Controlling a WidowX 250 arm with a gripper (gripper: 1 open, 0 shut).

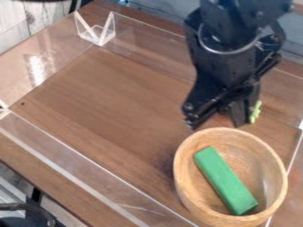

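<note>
My dark gripper (221, 108) hangs over the board behind the wooden bowl (190, 179), tilted, with its tips above and beyond the bowl's back rim; how far its fingers stand apart is hard to tell. A green block (225, 180) lies lengthwise inside the bowl. A small light green object (257, 112) shows just right of the gripper, partly hidden behind it.
A wooden board (106, 115) with clear acrylic edging fills the scene. A clear bracket (95, 28) stands at the back left. The board's left and middle are free. Dark hardware sits at the lower left corner.
</note>
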